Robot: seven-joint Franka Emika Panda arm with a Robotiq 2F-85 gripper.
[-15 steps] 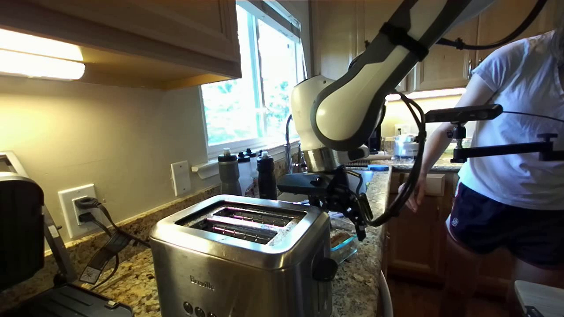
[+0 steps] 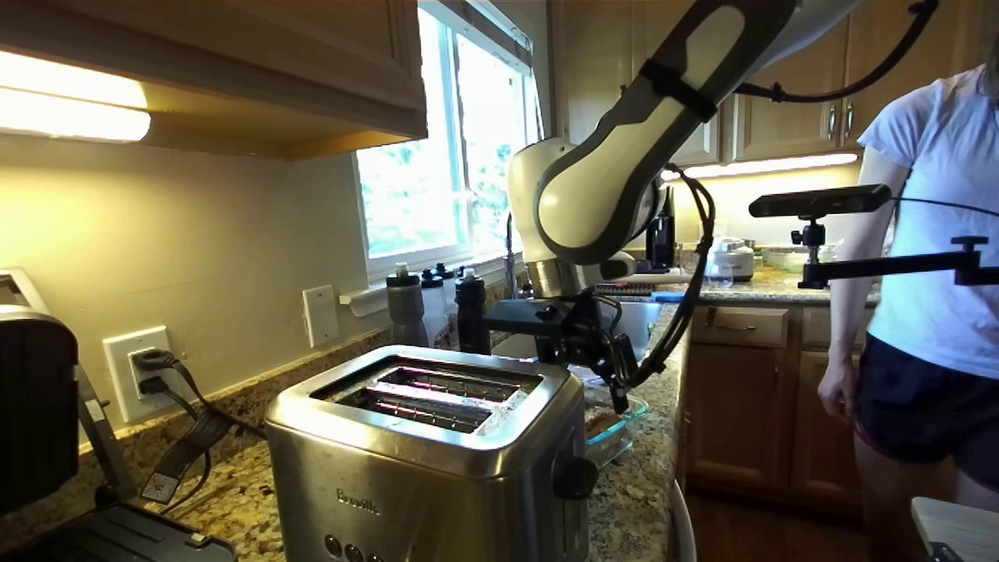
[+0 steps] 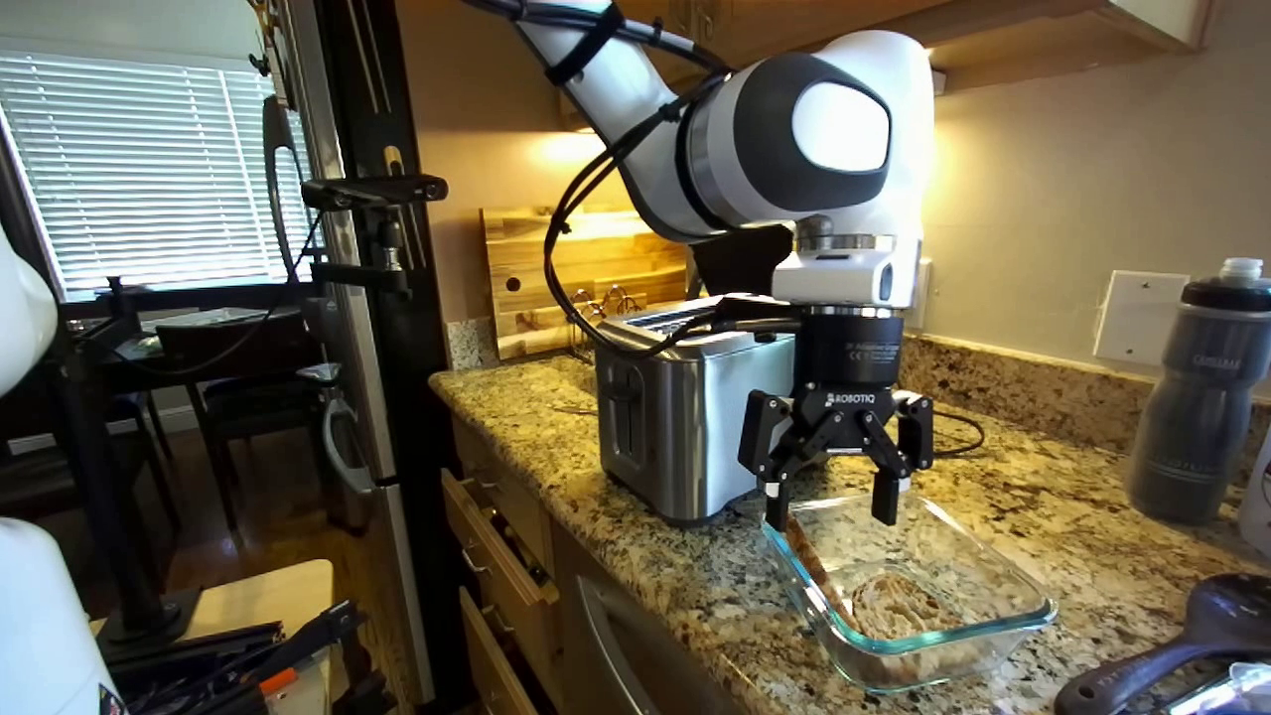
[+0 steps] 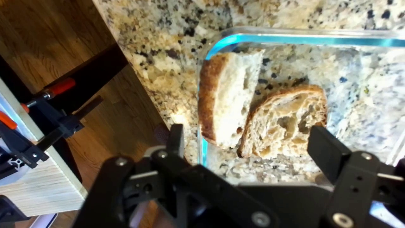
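Observation:
Two bread slices are in a clear glass dish on the granite counter. One slice leans on edge against the dish's left end in the wrist view; the other slice lies beside it, its cut face up. Over the dish, pointing down, my gripper is open, its fingers wide apart with nothing between them. One finger is near the dish's rim, close above the leaning slice; contact cannot be made out. A steel two-slot toaster stands beside the dish, its slots looking empty from exterior view 1.
Several bottles stand along the wall. A dark utensil lies right of the dish in exterior view 2. The counter's edge drops off near the dish, and a person stands beyond it.
The arm and gripper have shifted left in exterior view 1, away from the counter's edge and further over the dish. The person has stepped right, arm now hanging down. Toaster and dish look unmoved.

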